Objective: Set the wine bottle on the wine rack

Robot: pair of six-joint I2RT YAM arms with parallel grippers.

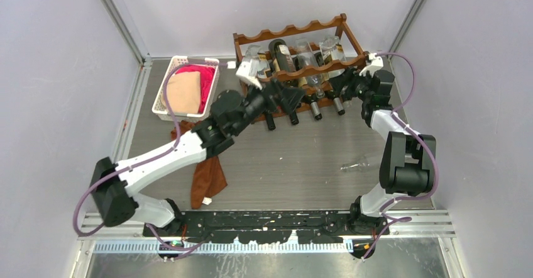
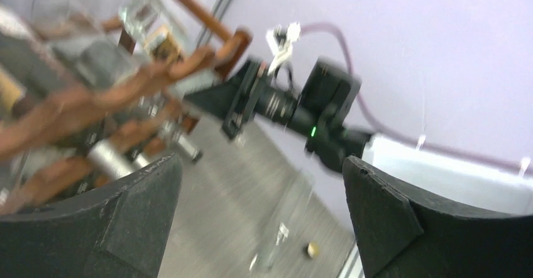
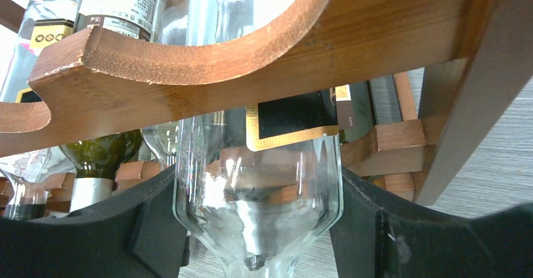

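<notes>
The wooden wine rack at the back holds several bottles. My right gripper is at its right end, shut on a clear square glass bottle, which lies through the upper scalloped rail with its neck toward the gripper. My left gripper stands open in front of the rack's middle; in the left wrist view its dark fingers are apart with nothing between, and that view is blurred.
A white basket with cloths and a brown cloth are at the left. A clear glass item lies at the right of the table. The centre front is clear.
</notes>
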